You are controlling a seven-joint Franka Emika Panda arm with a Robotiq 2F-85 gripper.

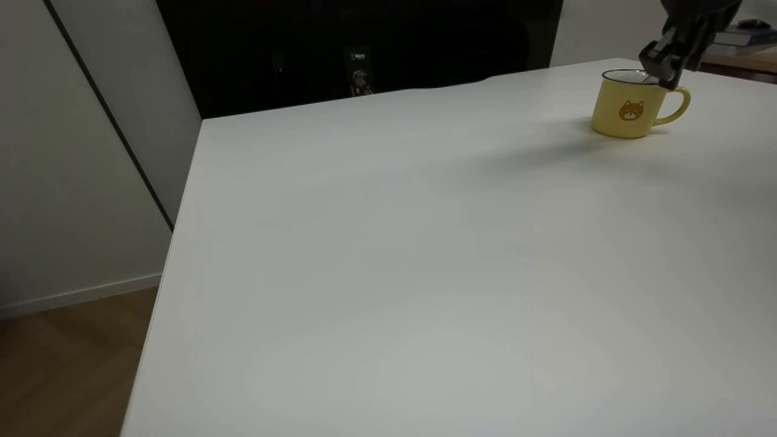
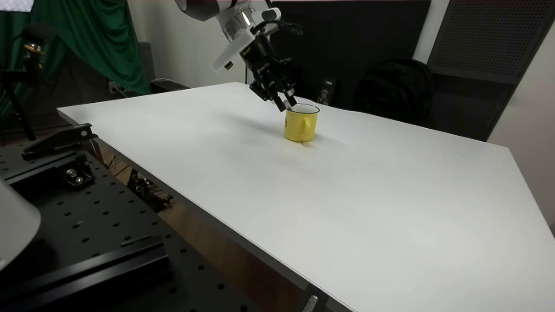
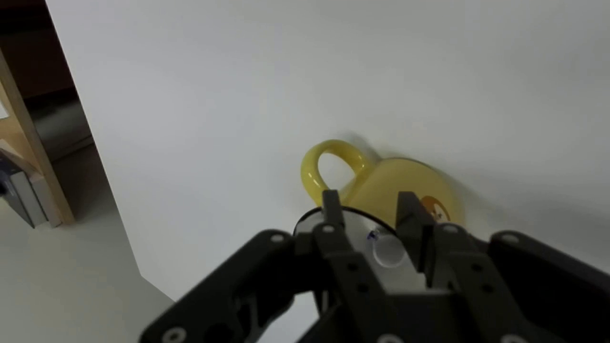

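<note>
A yellow mug with a dark rim and a dog-like face stands upright on the white table. My gripper is over its mouth, the two fingers apart, one on each side of the gap. Through that gap, in the wrist view, a small pale rounded object with blue marks shows against the mug's inside. Whether it touches a finger I cannot tell. In the second exterior view the gripper tilts down to the mug's rim, and the mug's handle faces that camera.
The white table is clear around the mug. Its edge runs down the left of the wrist view, with books on a separate surface beyond. A black pegboard base lies along the near side of the table.
</note>
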